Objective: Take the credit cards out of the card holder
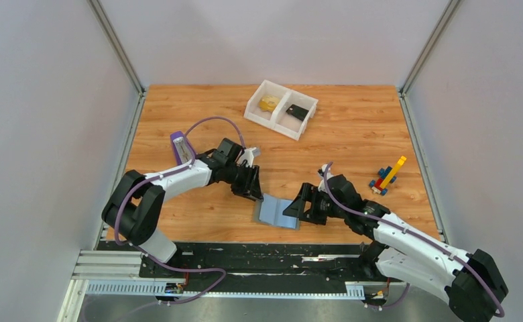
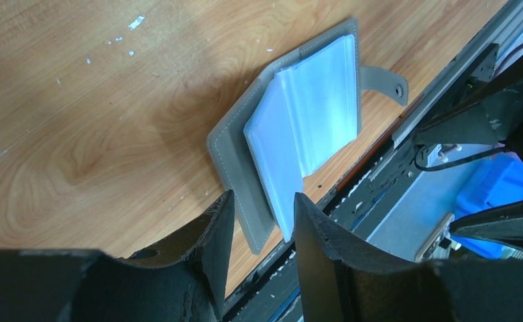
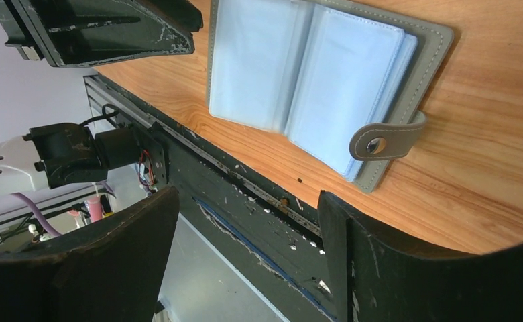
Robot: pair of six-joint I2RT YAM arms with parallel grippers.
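Observation:
The card holder (image 1: 277, 210) lies opened out near the table's front edge, with a grey cover and pale blue sleeves (image 3: 346, 80). Its strap with a snap (image 3: 383, 142) sticks out on the right side. No separate card can be made out in the sleeves. My left gripper is above the holder's left side, fingers parted by a small gap, nothing held. Over the holder's right side hovers my right gripper, its fingers partly open and empty. In the top view both grippers partly cover the holder's ends.
A white two-part tray (image 1: 249, 111) at the back holds a yellow item (image 1: 269, 103) and a dark one (image 1: 297, 112). To the left is a purple object (image 1: 181, 149), and a toy-brick figure (image 1: 387, 177) stands right. The table between is clear.

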